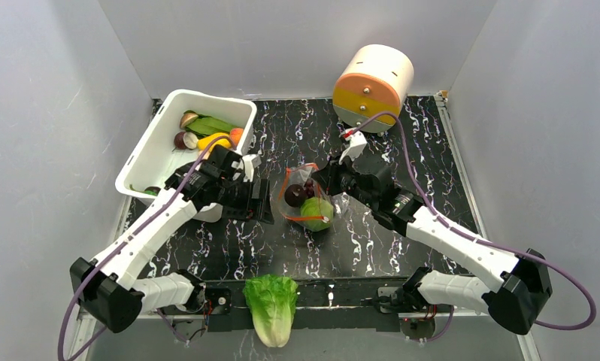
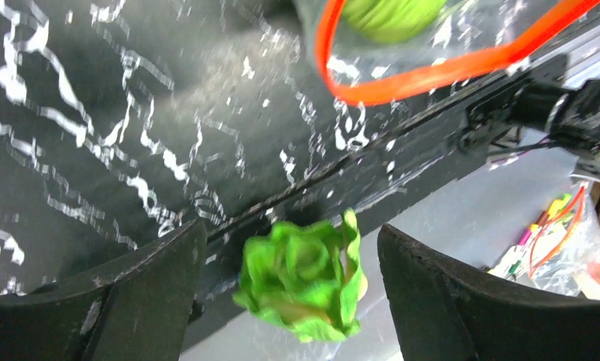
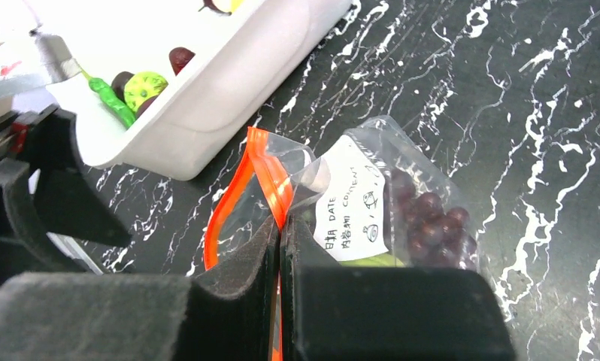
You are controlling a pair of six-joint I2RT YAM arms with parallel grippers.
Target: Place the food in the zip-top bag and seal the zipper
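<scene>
The zip bag (image 1: 316,214) lies mid-table with a green cabbage and dark round food inside, its orange zipper open; grapes show through it in the right wrist view. My right gripper is shut on the bag's rim. My left gripper hangs left of the bag, open, nothing held. A leafy lettuce (image 1: 271,308) is off the table's front edge; in the left wrist view it shows below, between the fingertips.
A white bin (image 1: 135,162) of mixed vegetables stands at the left, a drawer box (image 1: 372,79) at the back right. Bare table lies around the bag.
</scene>
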